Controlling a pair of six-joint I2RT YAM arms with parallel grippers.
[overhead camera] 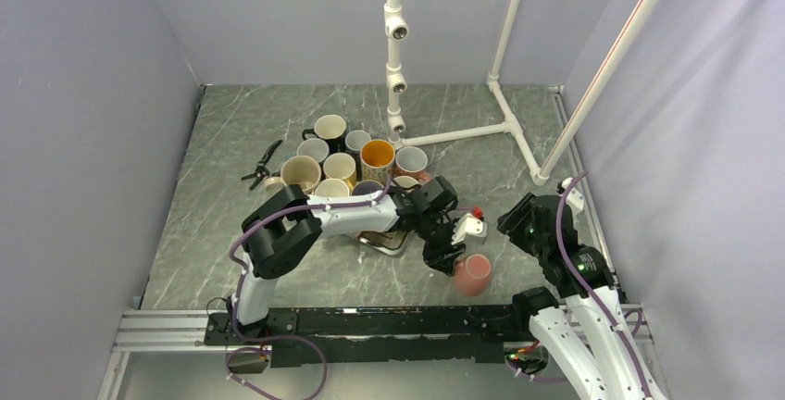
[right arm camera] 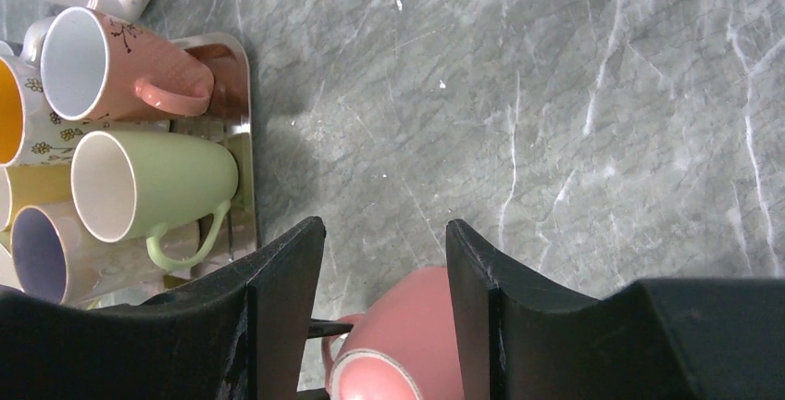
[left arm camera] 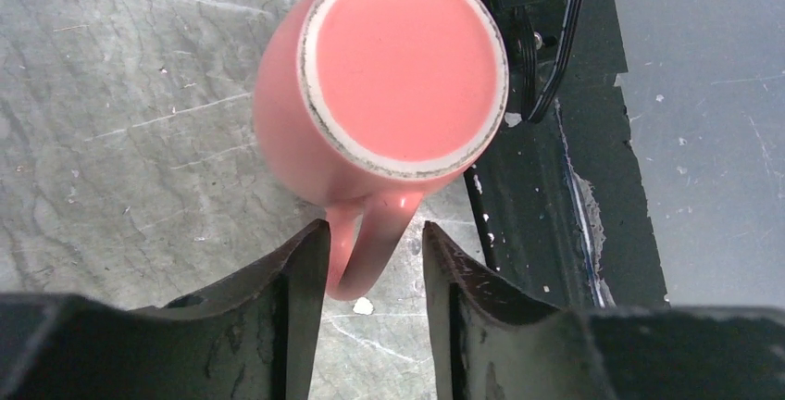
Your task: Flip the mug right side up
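A pink mug [overhead camera: 472,275] lies on the marble near the table's front edge. In the left wrist view its white-ringed base [left arm camera: 403,67] faces up toward the camera and its handle points down between the fingertips of my left gripper, which stands open around the handle, apparently just above it. My right gripper is open above and to the right of the mug, whose pink body [right arm camera: 407,326] shows at the bottom of the right wrist view, with nothing seen held.
A metal tray [right arm camera: 242,122] full of mugs sits behind and left of the pink mug. Pliers [overhead camera: 263,161] lie at the left. A white pipe frame [overhead camera: 454,138] borders the back and right. The right middle of the marble is clear.
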